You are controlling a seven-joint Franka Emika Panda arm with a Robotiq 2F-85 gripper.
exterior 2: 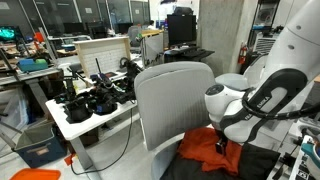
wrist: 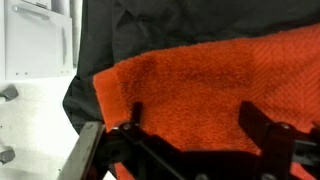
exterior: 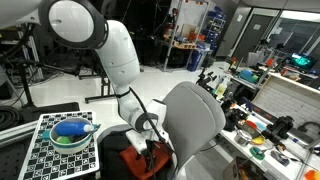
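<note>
A red-orange cloth [wrist: 200, 75] lies over black fabric [wrist: 150, 25], filling most of the wrist view. Its upper left corner and one edge show there; the rest runs past the frame. My gripper is open right over the cloth, its two fingertips spread wide with only the cloth's surface visible below them. From outside, the gripper [exterior 2: 228, 148] points down at the right part of the cloth [exterior 2: 197, 146]. Whether the fingertips touch the cloth is hard to tell.
A grey chair back [exterior 2: 178, 100] rises close beside the cloth. A black-and-white checkered board [exterior: 58, 158] holds a bowl [exterior: 70, 134] with a blue item, left of the arm. Cluttered shelves and worktables stand farther off.
</note>
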